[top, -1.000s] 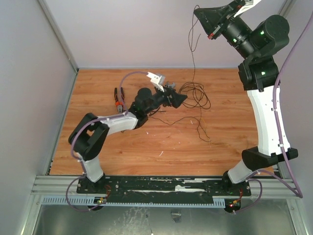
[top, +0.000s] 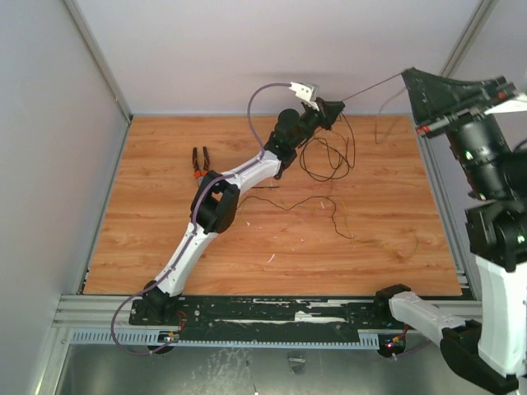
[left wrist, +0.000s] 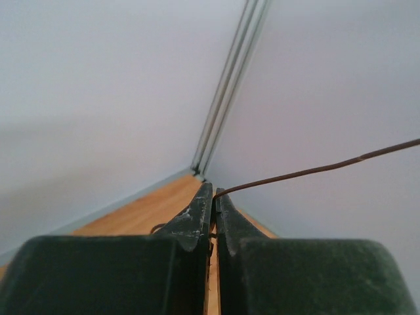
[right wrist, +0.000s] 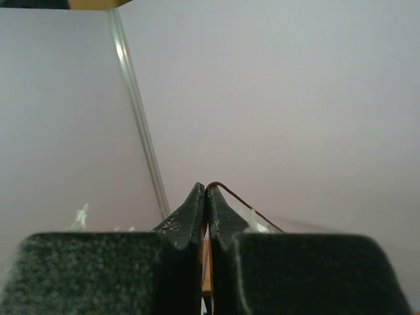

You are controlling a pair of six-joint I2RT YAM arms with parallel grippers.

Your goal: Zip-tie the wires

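A thin dark wire [top: 372, 85] runs taut from one gripper to the other in the top view. My left gripper [top: 342, 104] is shut on it above the back of the table; in the left wrist view the brown wire [left wrist: 315, 170] comes out of the closed fingertips and rises to the right. High at the right, my right gripper [top: 405, 74] is shut on the wire too, and in the right wrist view the wire [right wrist: 249, 208] bends over its fingertips. A loose coil of wires [top: 329, 160] lies on the table beneath the left gripper.
Pliers with orange handles [top: 200, 163] lie left of the left arm. A single loose wire [top: 288, 204] trails across the middle of the wooden table [top: 362, 267]. The table's front half is mostly clear. White walls stand at the back and sides.
My left gripper has moved right and away to the back, and has come onto the wire. My right gripper has swung right and to the front, and the wire between them now stretches straight.
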